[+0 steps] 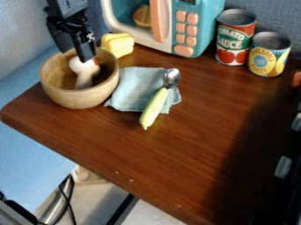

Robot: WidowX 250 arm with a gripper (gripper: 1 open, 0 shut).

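Note:
A black gripper (83, 51) hangs at the top left, its fingers lowered over a wooden bowl (69, 92) at the top end of a white pestle-like object (84, 77) standing inside it. Whether the fingers are closed on that object is unclear. A spoon with a pale yellow handle (154, 109) lies on a folded light-blue cloth (134, 87) right of the bowl.
Behind stand a yellow block (118, 44), a teal toy microwave (191, 26), a tomato sauce can (234, 39) and a yellow can (269, 57). The front of the wooden table (177, 167) is clear; a dark object lines the right edge.

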